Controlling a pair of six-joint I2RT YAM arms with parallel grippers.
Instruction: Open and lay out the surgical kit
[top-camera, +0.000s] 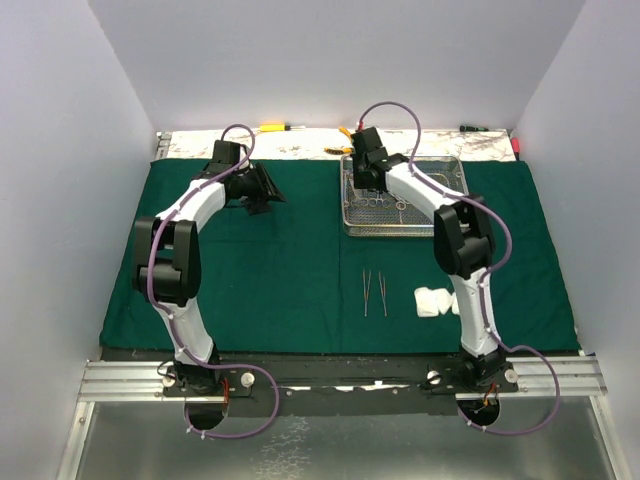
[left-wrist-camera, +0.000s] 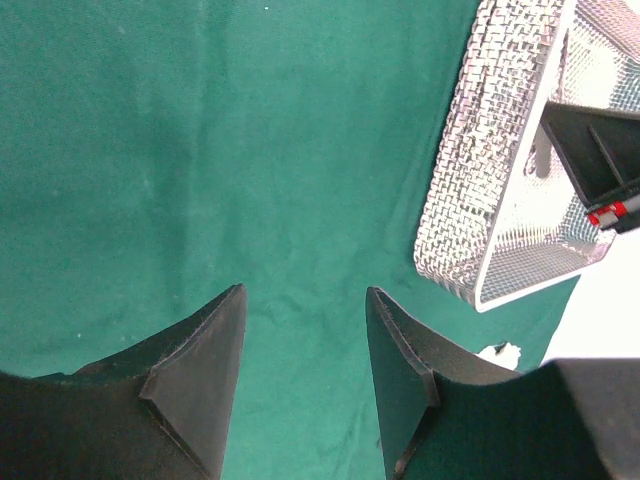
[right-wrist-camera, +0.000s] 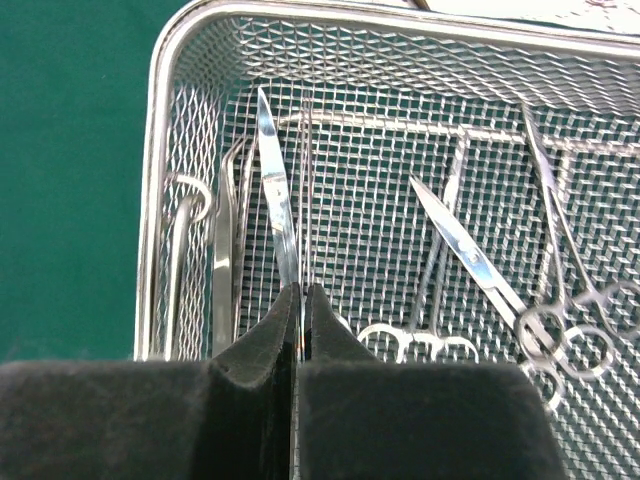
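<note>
A wire mesh tray (top-camera: 404, 232) holds several metal instruments. In the right wrist view my right gripper is shut inside the tray's left part, on thin tweezers (right-wrist-camera: 308, 180) whose two prongs lie close together beyond the fingertips. Close along their left lies a scalpel-like blade (right-wrist-camera: 273, 190), its lower end hidden by the fingers. Left of it are bent forceps (right-wrist-camera: 223, 270) and a hooked instrument (right-wrist-camera: 180, 250); scissors (right-wrist-camera: 465, 250) lie to the right. Two slim tweezers (top-camera: 366, 293) (top-camera: 382, 293) rest on the green cloth. My left gripper stands open, empty, above bare cloth.
White gauze pads (top-camera: 432, 302) sit on the cloth in front of the tray. Behind it, a marble-look strip (top-camera: 310, 143) carries orange-handled tools (top-camera: 272, 127). The cloth's left half (top-camera: 240, 290) is free. The right arm reaches over the tray's rim.
</note>
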